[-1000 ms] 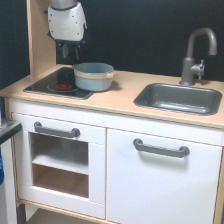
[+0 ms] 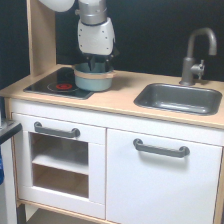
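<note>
A blue-grey pot (image 2: 94, 82) stands at the back of the counter, partly over the right side of the black stove top (image 2: 50, 84). My gripper (image 2: 96, 63) is down at the pot's top, its white body (image 2: 95, 38) right above it. The dark fingers are small and blurred against the pot's rim and the dark wall. Whether they are open or shut, or touch the pot, I cannot tell.
A grey sink (image 2: 179, 98) with a tall faucet (image 2: 192, 60) takes up the right of the wooden counter (image 2: 122, 98). Below are an open-fronted compartment (image 2: 60, 155) and a closed white door (image 2: 160, 185). A wooden post (image 2: 41, 38) rises at the left.
My gripper has moved right and down, from above the stove top to the top of the pot. The pot sits in about the same place.
</note>
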